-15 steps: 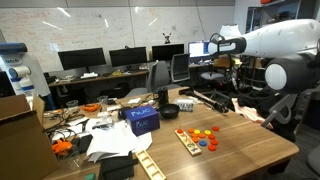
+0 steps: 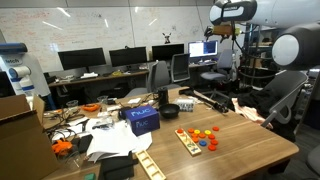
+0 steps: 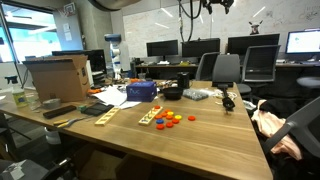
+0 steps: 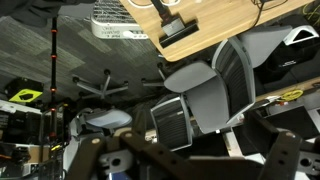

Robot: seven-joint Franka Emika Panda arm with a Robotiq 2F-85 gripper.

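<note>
High above the far right side of the table, my gripper (image 2: 221, 22) is open, well clear of everything on the tabletop. Several red, yellow, orange and blue discs (image 2: 213, 149) lie scattered on the bare wood. Beside them is a narrow pale strip (image 2: 188, 142) with a few small coloured pieces on it. A second pale strip (image 3: 107, 116) lies further left. Behind these stand a blue box (image 2: 143, 120) and a black bowl (image 2: 170, 111). The wrist view looks past the table to the floor and office chairs (image 4: 202, 78), with none of the discs in sight.
White papers (image 2: 106, 140) and assorted small items crowd the table's left part. A cardboard box (image 3: 58, 77) stands at the left end. Dark objects (image 2: 209, 101) lie along the back right. The front right of the tabletop (image 3: 215, 145) is bare.
The arm has risen at the upper right, carrying the gripper upward. Objects on the table have stayed in place.
</note>
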